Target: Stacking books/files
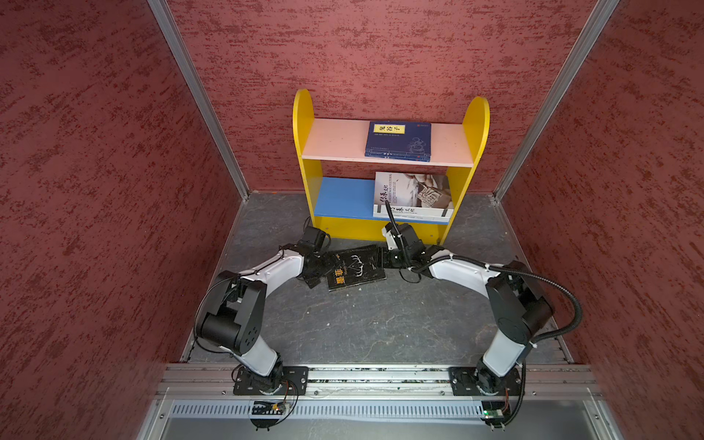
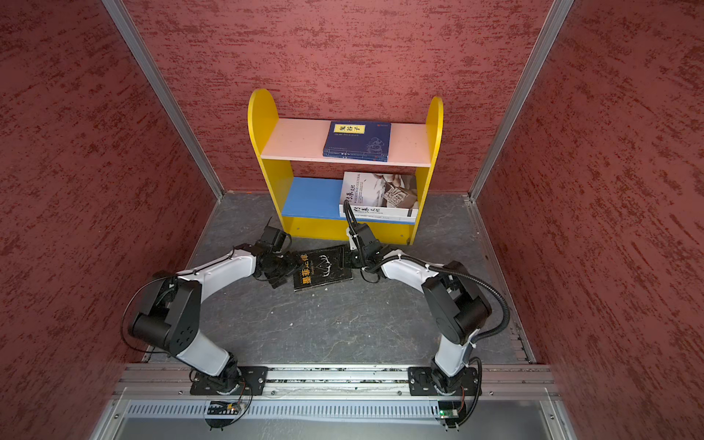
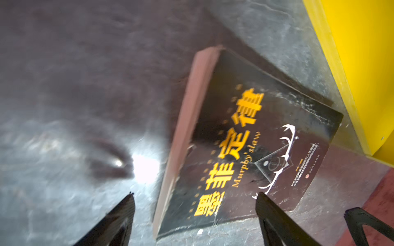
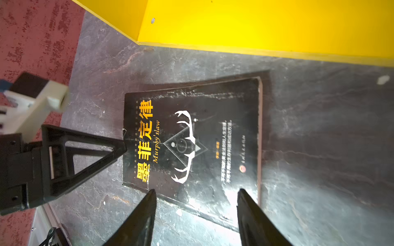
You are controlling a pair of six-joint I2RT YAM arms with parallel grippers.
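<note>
A black book (image 1: 355,267) titled Murphy's law lies cover up on the floor in front of the shelf. At its left end is my left gripper, open, with fingertips over the book's edge in the left wrist view. My right gripper is open at the book's other end, nothing seen held between its fingers. Blue books (image 1: 398,143) lie stacked on the pink upper shelf; large pale books (image 1: 410,190) lie on the right of the blue lower shelf.
The yellow shelf unit (image 2: 261,117) stands against the back wall, close behind the book. The left part of the lower shelf (image 2: 311,194) is clear, as is the front middle of the grey floor (image 1: 381,322).
</note>
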